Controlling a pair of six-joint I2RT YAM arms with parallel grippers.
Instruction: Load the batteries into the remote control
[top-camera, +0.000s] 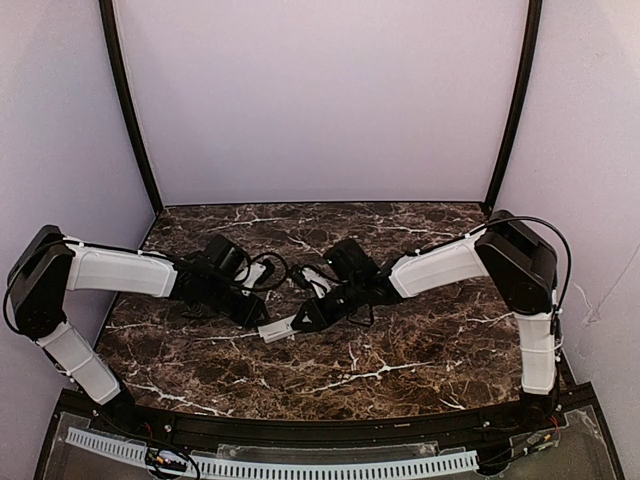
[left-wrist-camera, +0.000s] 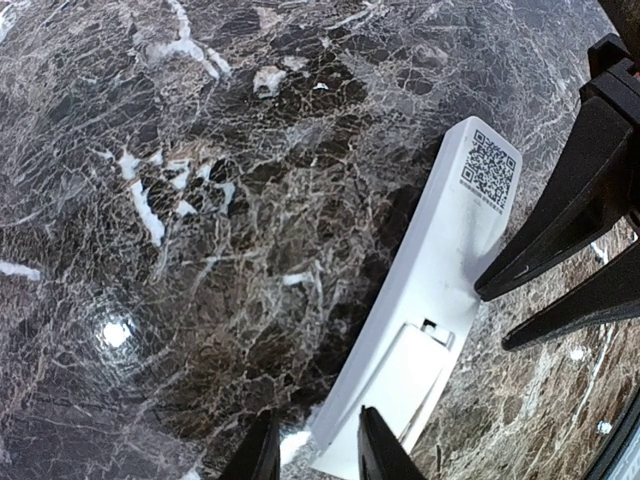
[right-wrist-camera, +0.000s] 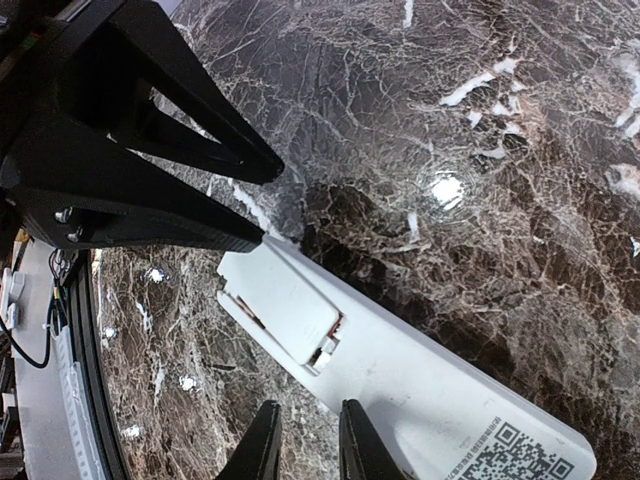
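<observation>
The white remote lies on the dark marble table between both grippers. Its QR-coded end is toward my right gripper; a white cover piece sits on the other end, with a small metal contact at its inner edge. No loose battery is visible. My left gripper is low at the covered end; in the right wrist view one of its fingertips touches that end. My right gripper hovers at the remote's side near the QR end. Both look nearly shut; whether either holds anything between its fingertips is unclear.
The marble tabletop is clear in front of and behind the arms. The front rail runs along the near edge, and pale walls enclose the sides and back.
</observation>
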